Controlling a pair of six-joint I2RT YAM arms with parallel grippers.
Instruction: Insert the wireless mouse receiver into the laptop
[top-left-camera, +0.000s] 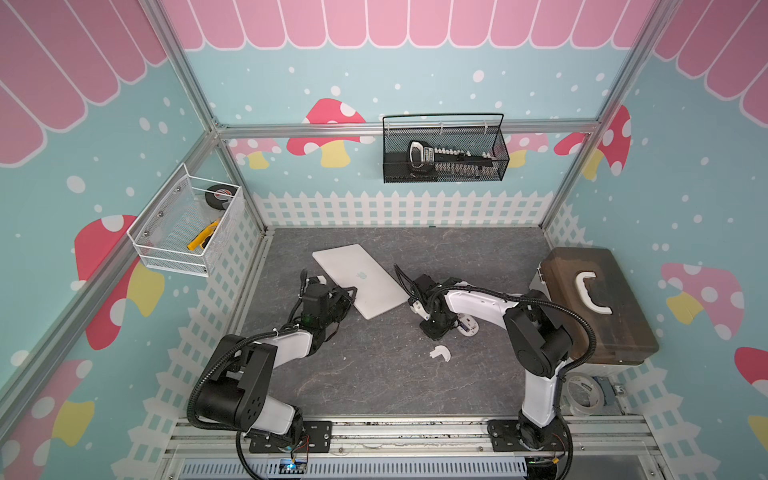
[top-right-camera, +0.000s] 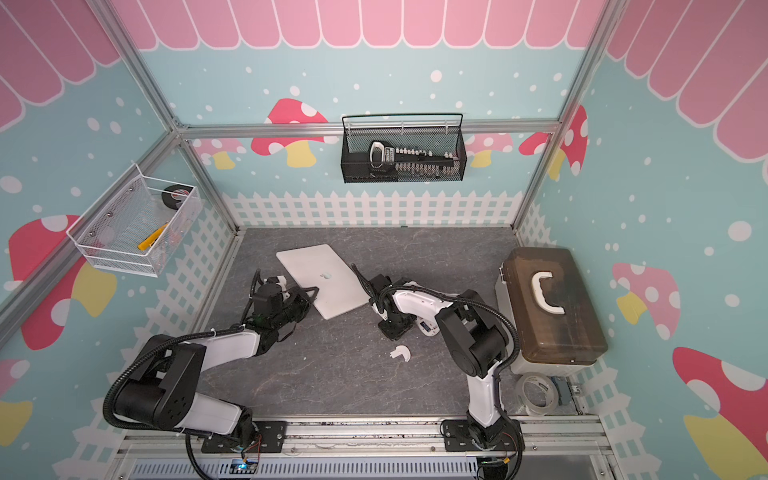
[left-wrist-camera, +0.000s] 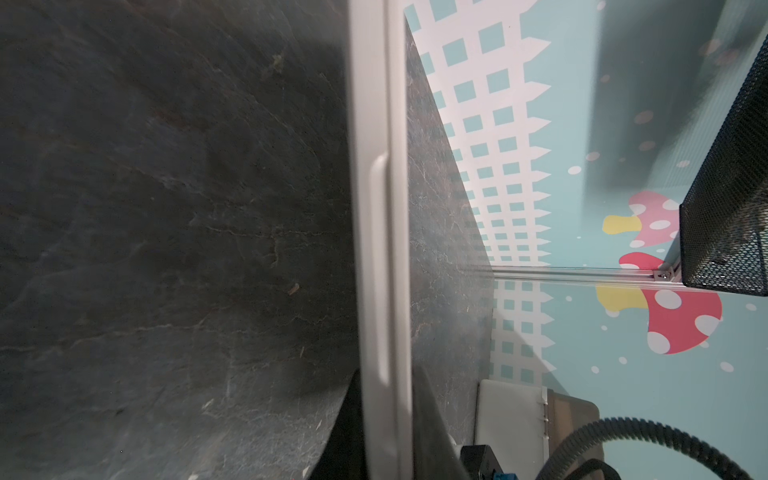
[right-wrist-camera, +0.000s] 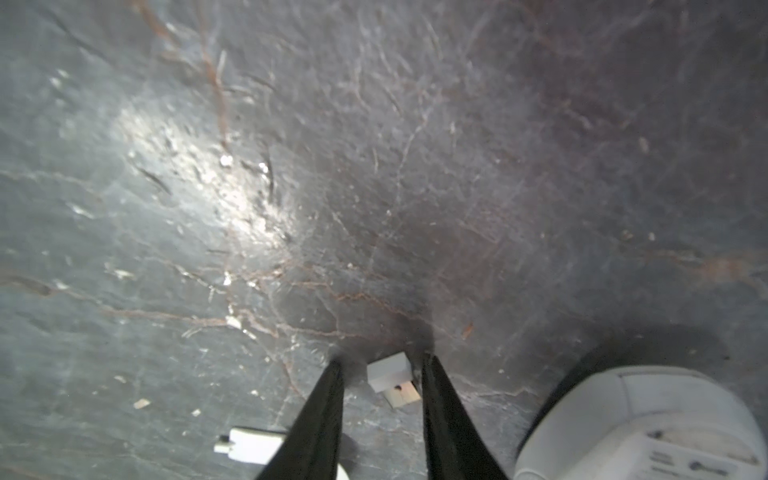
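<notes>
The silver laptop (top-left-camera: 361, 280), lid closed, lies left of the table's middle. My left gripper (top-left-camera: 353, 291) is at its left edge. In the left wrist view the laptop's edge (left-wrist-camera: 380, 240) runs upright between the dark fingers, shut on it. In the right wrist view the small receiver (right-wrist-camera: 389, 373), pale with a metal plug, is on the table between the fingertips of my right gripper. Those fingers stand apart, with a gap on each side of the receiver. Both top views hide the receiver behind the right arm.
The white mouse (top-left-camera: 468, 324) lies right of the right gripper, close by in its wrist view. A white curved cover (top-left-camera: 441, 353) lies in front. The brown-lidded box (top-left-camera: 604, 300) stands at the right. The table's front middle is clear.
</notes>
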